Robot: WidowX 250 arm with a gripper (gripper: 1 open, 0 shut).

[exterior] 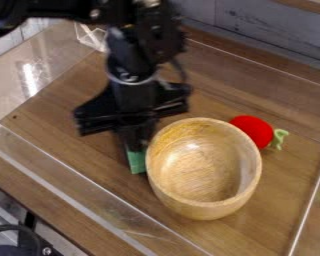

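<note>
My black gripper (133, 128) hangs low over the wooden table, left of a light wooden bowl (203, 170), blurred in this view. A green strip (137, 160) lies beside the bowl's left side, partly hidden beneath the gripper. The fingertips are too blurred and hidden to show what is between them.
A red tomato-like toy (252, 129) with green leaves lies behind the bowl at the right. Clear plastic edging runs along the table (56, 120) at left and front. The back of the table is otherwise bare.
</note>
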